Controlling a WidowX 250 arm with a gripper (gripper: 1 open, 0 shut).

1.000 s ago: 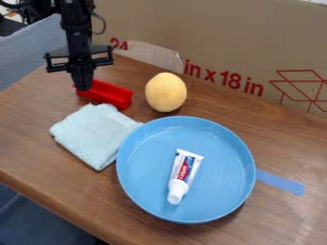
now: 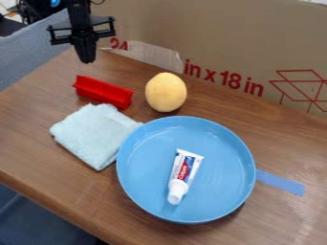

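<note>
My black gripper [image 2: 84, 54] hangs at the top left, above and behind a red block [image 2: 102, 92], apart from it; its fingers look shut, with nothing visible between them. The red block lies on the wooden table [image 2: 76, 191] beside a yellow egg-shaped object [image 2: 165, 92]. A folded light blue cloth [image 2: 92, 136] lies in front of the block. A blue plate [image 2: 223, 182] holds a white toothpaste tube [image 2: 182, 176].
A cardboard box [image 2: 243, 43] stands along the back of the table. A grey surface [image 2: 26, 62] borders the left side. Blue tape [image 2: 280, 183] is stuck at the right. The right part of the table is mostly clear.
My gripper has risen and moved back, away from the red block, which stays in place along with the other objects.
</note>
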